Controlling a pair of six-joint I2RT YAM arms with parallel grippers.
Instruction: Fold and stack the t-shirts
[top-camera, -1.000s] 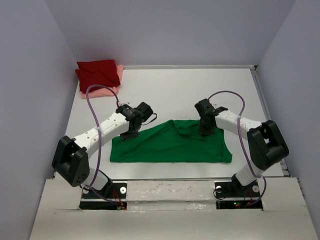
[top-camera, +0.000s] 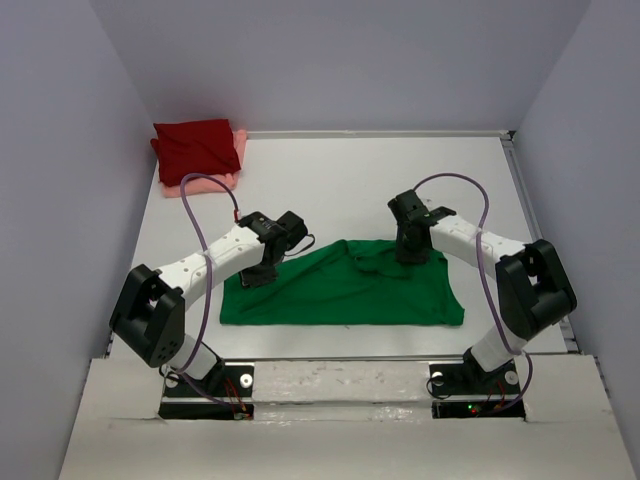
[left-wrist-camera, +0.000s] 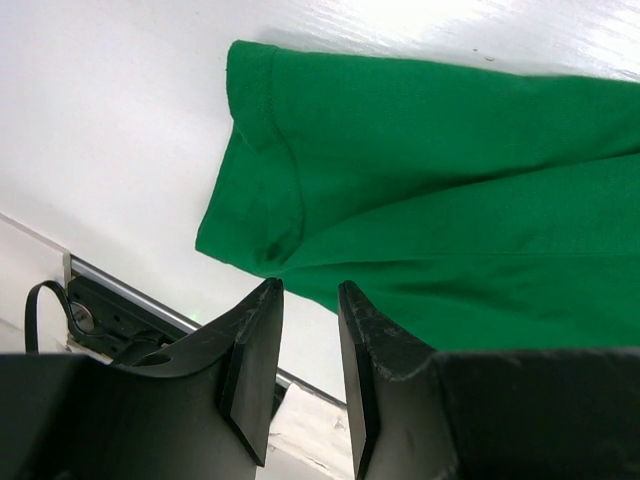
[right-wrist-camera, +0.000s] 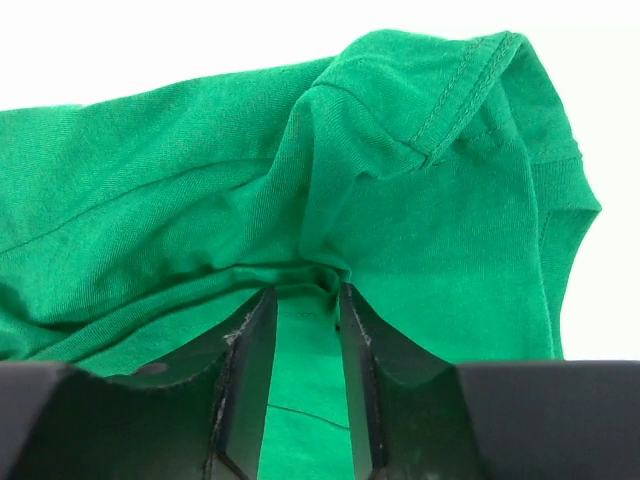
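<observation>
A green t-shirt (top-camera: 345, 300) lies wide across the front of the table, partly doubled over, its upper layer wrinkled toward the right. Over its left end hovers my left gripper, fingers apart and no cloth seen between the tips. In the right wrist view, my right gripper stands open above the shirt, close to a bunched crease (right-wrist-camera: 325, 275); whether the tips touch the cloth I cannot tell. At the back left, a folded dark red shirt (top-camera: 197, 150) rests on a pink one (top-camera: 202, 186).
White table (top-camera: 330, 190) is bare behind the green shirt, from the red and pink pile to the right edge. Grey walls (top-camera: 55, 200) stand close on both sides. A purple cable (top-camera: 206, 260) loops along each arm.
Compared with about a second ago, my left arm has shifted slightly, and its gripper sits a touch lower. My right arm has barely moved. The shirts look the same.
</observation>
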